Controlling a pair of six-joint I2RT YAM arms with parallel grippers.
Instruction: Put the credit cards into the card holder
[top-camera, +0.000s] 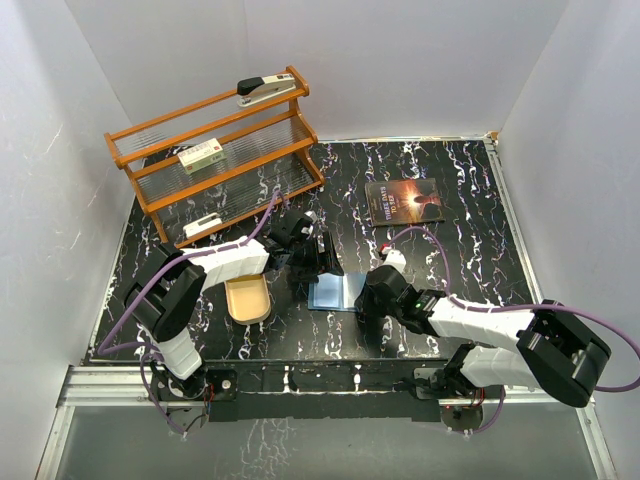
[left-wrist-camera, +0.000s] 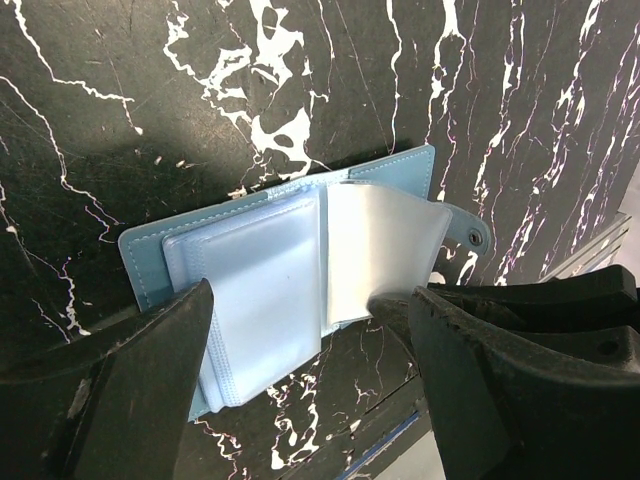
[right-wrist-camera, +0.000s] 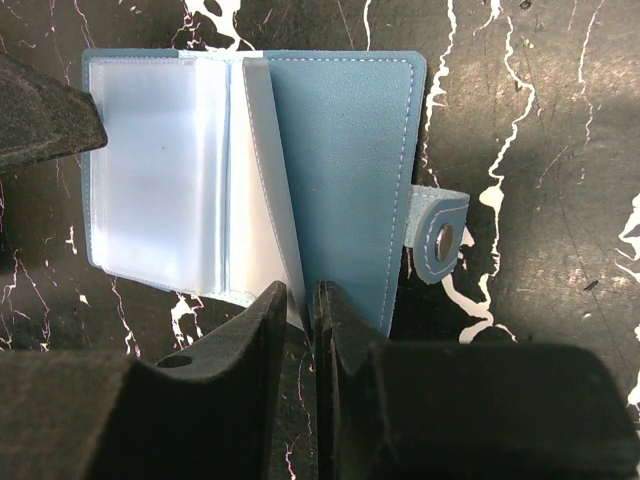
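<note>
The blue card holder (top-camera: 326, 292) lies spread open on the dark marbled table, its clear sleeves (left-wrist-camera: 262, 290) showing. In the right wrist view, the tips of my right gripper are closed on the near end of a raised sleeve page (right-wrist-camera: 272, 170), which stands up from the blue back cover (right-wrist-camera: 345, 150) with its snap tab (right-wrist-camera: 438, 236). Above the holder, my left gripper is open, its fingers wide apart with nothing between them. One dark left finger (right-wrist-camera: 45, 120) shows at the left of the right wrist view. I can make out no loose credit card.
A tan tray (top-camera: 248, 300) sits left of the holder, partly under the left arm. At the back left stands a wooden rack (top-camera: 215, 150) with a stapler (top-camera: 265, 88) and a box (top-camera: 201, 155). A book (top-camera: 404, 202) lies behind; the table right of it is clear.
</note>
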